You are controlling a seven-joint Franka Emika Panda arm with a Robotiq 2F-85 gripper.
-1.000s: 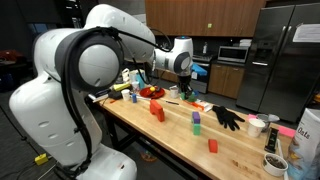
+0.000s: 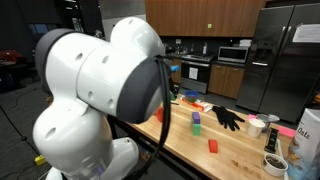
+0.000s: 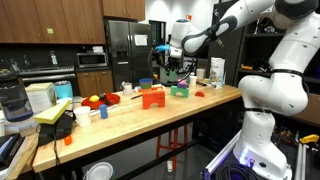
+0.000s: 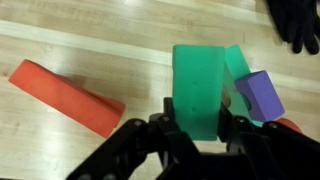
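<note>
A green block (image 4: 198, 88) stands up between the black fingers of my gripper in the wrist view, and the fingers are shut on it. It is held above the wooden table. To its left lies a long red block (image 4: 70, 95). On the right are a purple block (image 4: 260, 97), another green piece (image 4: 237, 62) partly hidden behind the held block, and a red rounded thing (image 4: 290, 126) at the edge. In exterior view 1 the arm hides the gripper.
Black gloves (image 2: 227, 118) lie farther along the table, near a small red block (image 2: 213, 146). White cups (image 2: 257, 127) and a bag (image 2: 304, 145) stand toward the right end. Bare wood lies between the red block and the gloves.
The arm has swung toward the left and the camera in exterior view 1, and it now covers much of the table's left side. The blocks on the right have not moved.
</note>
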